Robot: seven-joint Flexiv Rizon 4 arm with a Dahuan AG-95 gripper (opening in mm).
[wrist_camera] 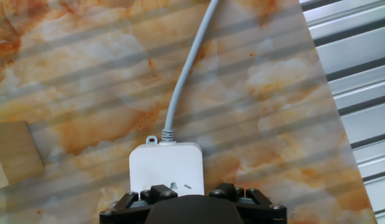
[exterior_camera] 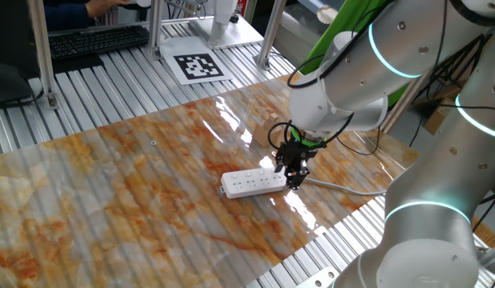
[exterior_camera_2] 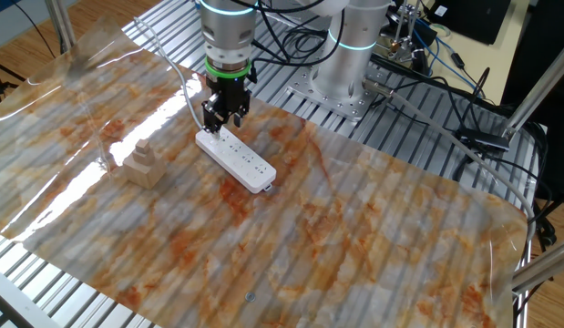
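A white power strip (exterior_camera_2: 236,159) lies flat on the marble-patterned sheet, and its grey cable (wrist_camera: 189,71) leaves from the end nearest my gripper. Over that cable end, my gripper (exterior_camera_2: 225,124) points down with its fingers apart. From exterior view 1, the dark gripper (exterior_camera: 293,178) covers the right end of the strip (exterior_camera: 251,183). Close up in the wrist view, the strip's white end (wrist_camera: 166,163) shows beyond and between the black fingertips. Nothing is seen pinched between them; whether they touch the strip's top I cannot tell.
Small wooden blocks (exterior_camera_2: 143,167) stand to one side of the strip. A printed marker sheet (exterior_camera: 197,67) lies on the slatted metal table (exterior_camera: 111,100) at the back. Most of the marble sheet (exterior_camera_2: 354,237) is clear.
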